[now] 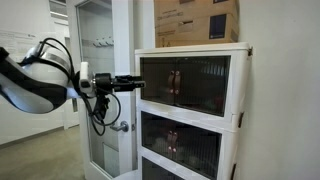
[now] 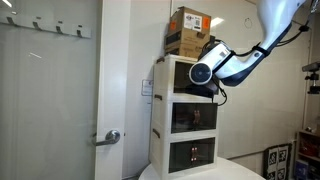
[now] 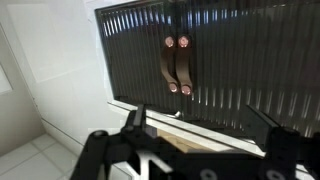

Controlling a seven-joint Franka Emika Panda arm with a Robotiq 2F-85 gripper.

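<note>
A white cabinet (image 1: 242, 90) has stacked compartments with dark ribbed double doors. Its top doors (image 1: 205, 82) are closed, and their two brown strap handles (image 3: 176, 66) hang side by side at the middle seam. My gripper is open in the wrist view, its black fingers wide apart with nothing between them. The handles appear above the gap, clear of the fingers. From exterior view 1, the gripper (image 1: 139, 82) is level with the top compartment, near its left edge. In exterior view 2 the arm (image 2: 222, 68) covers part of the top compartment.
Cardboard boxes (image 1: 196, 22) are stacked on top of the cabinet. A white-framed glass door (image 1: 123, 60) with a lever handle stands close on the left. Lower doors (image 2: 192, 117) are closed too. Bare wall lies to the cabinet's right.
</note>
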